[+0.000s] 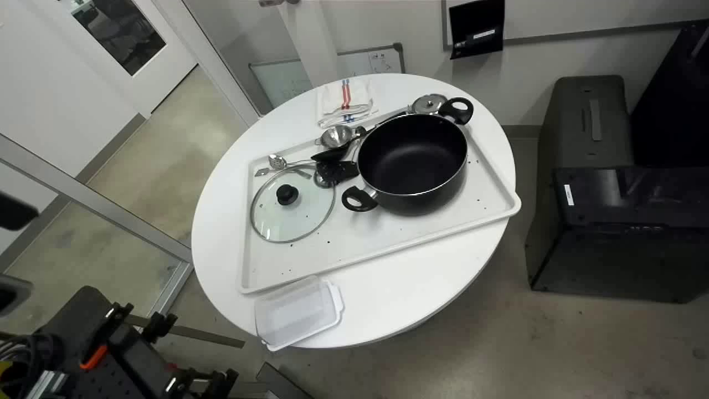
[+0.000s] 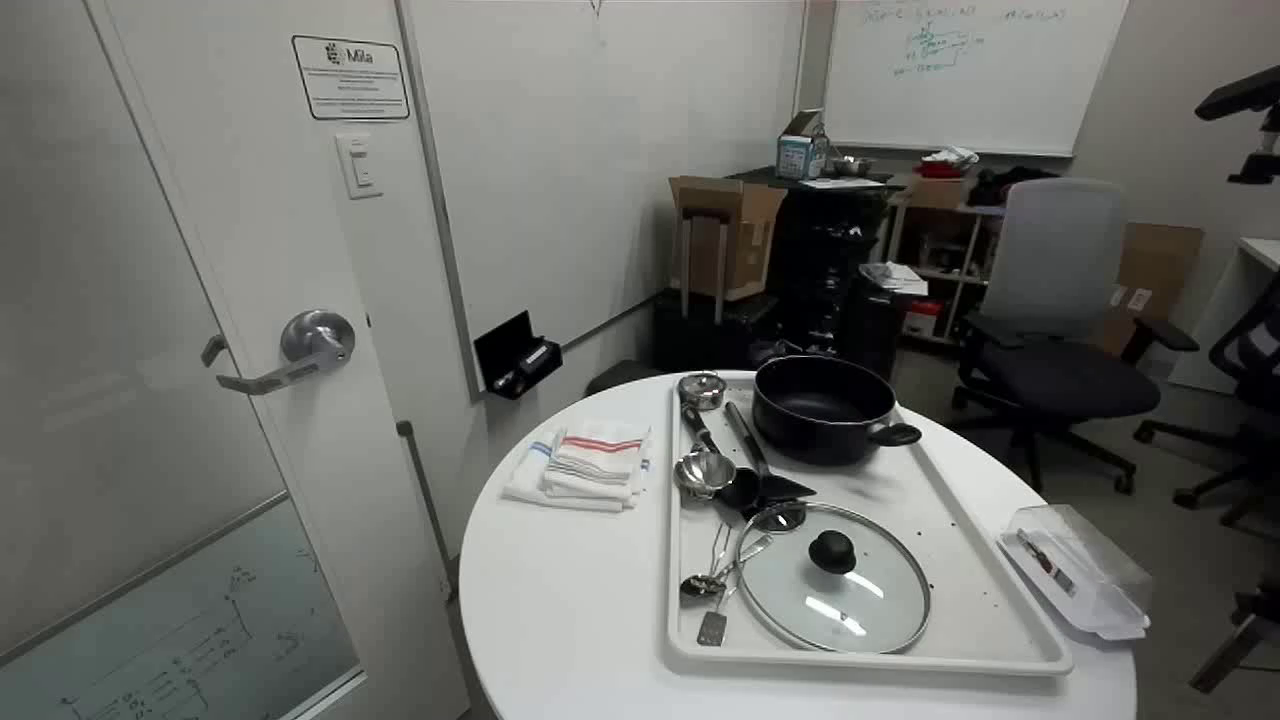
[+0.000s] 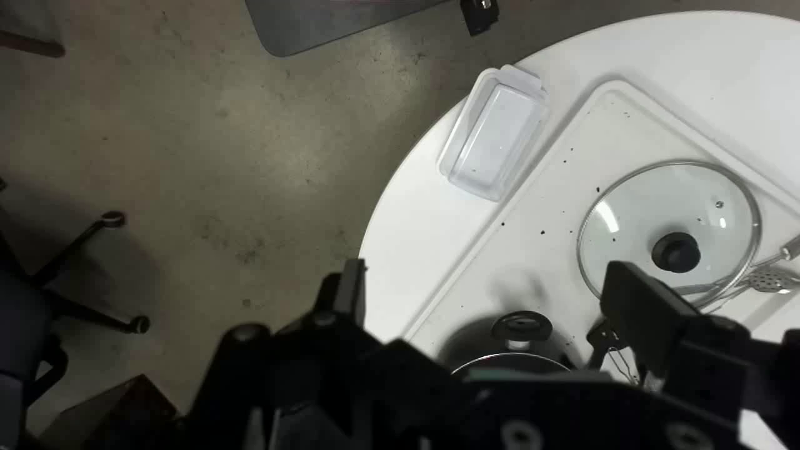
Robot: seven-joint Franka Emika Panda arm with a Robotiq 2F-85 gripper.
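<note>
In the wrist view my gripper stands open, its fingers wide apart with nothing between them. It hangs above the white tray on the round table; one black pot handle (image 3: 522, 327) shows below the gap. The black pot (image 1: 413, 156) sits empty on the tray (image 1: 372, 249), without a cover. Beside it on the tray rests the glass lid (image 1: 293, 205) with a black knob, flat over some utensil ends. A clear plastic container (image 1: 298, 311) lies at the table edge outside the tray. In exterior view 1 the gripper does not show clearly.
Several metal and black utensils (image 2: 750, 486) crowd the tray between lid and towel side. A folded striped towel (image 2: 588, 466) lies on the table (image 2: 564, 600). A small metal lidded pot (image 1: 429, 103) is behind the black pot. The tray's front strip is clear.
</note>
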